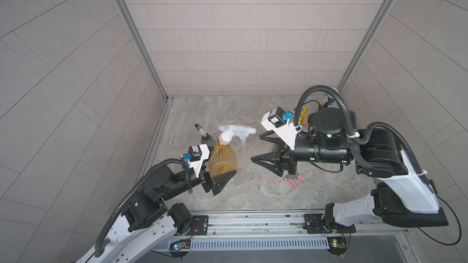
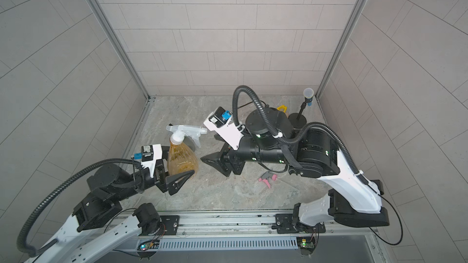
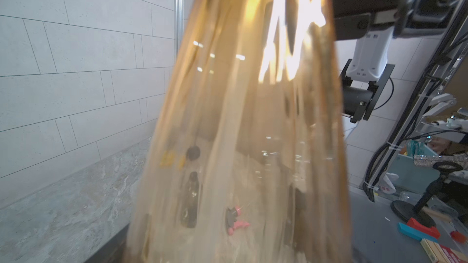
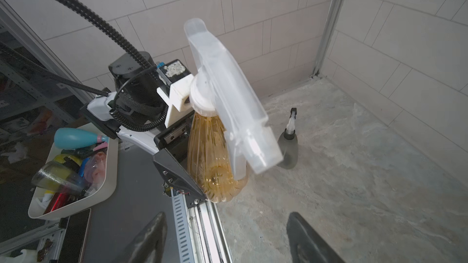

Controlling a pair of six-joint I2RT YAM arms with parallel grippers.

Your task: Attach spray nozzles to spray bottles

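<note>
An amber bottle (image 1: 221,160) with a translucent white spray head (image 1: 238,131) on its neck stands upright between the open fingers of my left gripper (image 1: 217,180); whether they touch it is unclear. The bottle fills the left wrist view. My right gripper (image 1: 261,152) is open, to the right of the spray head and apart from it. A grey bottle (image 4: 288,148) with a nozzle stands behind, on the worktop. A pink and grey nozzle (image 1: 292,180) lies on the worktop below the right arm.
The worktop (image 1: 263,194) is clear at the front middle. A dark stand (image 2: 297,118) and yellow objects (image 2: 281,108) are at the back right. A bin of bottles (image 4: 73,170) shows outside the workspace in the right wrist view.
</note>
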